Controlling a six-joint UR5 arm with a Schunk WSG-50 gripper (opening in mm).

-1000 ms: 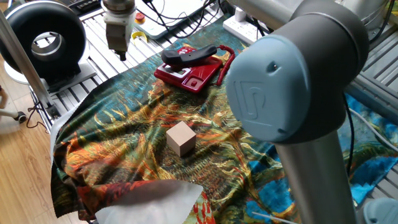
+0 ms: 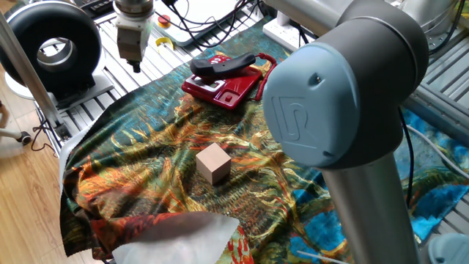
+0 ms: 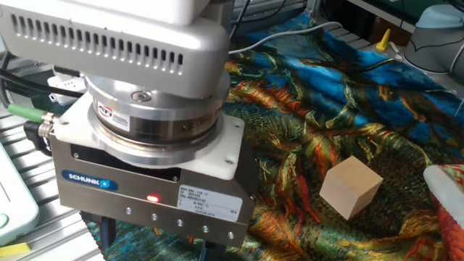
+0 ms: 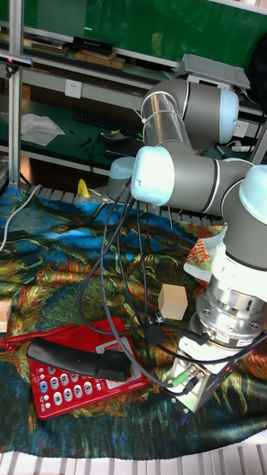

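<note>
A pale wooden cube (image 2: 213, 163) rests on the patterned cloth, and the second exterior view shows this cube (image 3: 351, 187) right of my gripper. The red telephone (image 2: 222, 82), its black handset (image 2: 220, 67) lying across it, sits farther back on the cloth. My gripper (image 2: 135, 67) hangs over the cloth, apart from both cube and phone. In the second view its two dark fingers (image 3: 107, 232) stand well apart beneath the body, so it looks open; their tips are cut off by the frame. Nothing shows between them there.
Another wooden block (image 4: 4, 315) is partly cut off at the left edge of the third view. A black ring-shaped device (image 2: 53, 48) stands at the back left. Loose cables (image 4: 102, 269) hang beside the arm. Cloth around the cube is clear.
In the first exterior view my gripper has shifted slightly left, and the arm's big blue-capped joint has moved a little left too. Cube and telephone have stayed put.
</note>
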